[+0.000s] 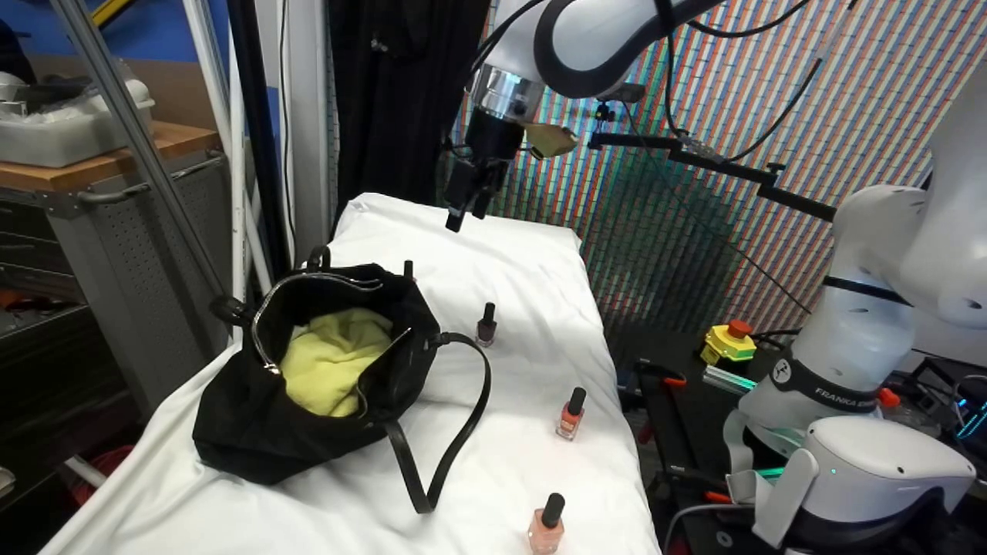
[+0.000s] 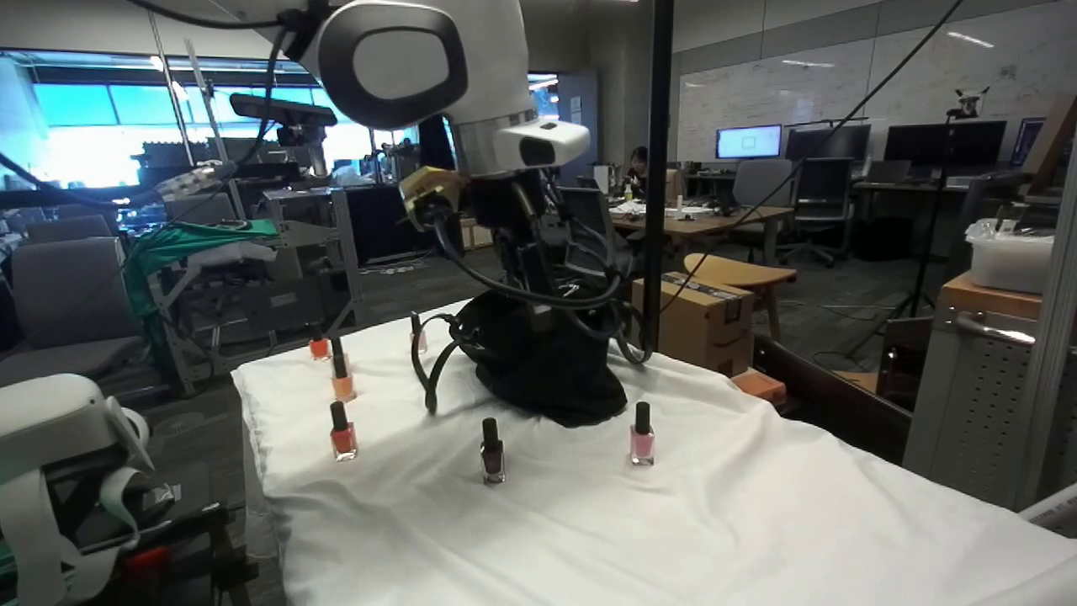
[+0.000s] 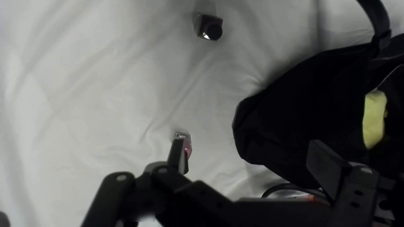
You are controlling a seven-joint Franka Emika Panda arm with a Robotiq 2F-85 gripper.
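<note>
My gripper (image 1: 469, 222) hangs above the far part of the white-covered table, open with nothing between its fingers. A black handbag (image 2: 545, 369) stands on the cloth, its top spread around a yellow-green fabric (image 1: 335, 361). Behind the bag, mostly its black cap shows of a pink polish bottle (image 2: 642, 446). In the wrist view this pink bottle (image 3: 188, 147) is partly covered by one finger (image 3: 176, 153), well below it. A dark polish bottle (image 1: 486, 331) stands upright beside the bag. The gripper's tips are hard to make out against the bag in exterior view 2.
An orange-red bottle (image 1: 570, 416) and a peach bottle (image 1: 546, 532) stand along the table's side away from the bag. More bottles stand beyond in exterior view 2, including a red one (image 2: 320, 348). The bag's strap (image 1: 463, 435) loops onto the cloth.
</note>
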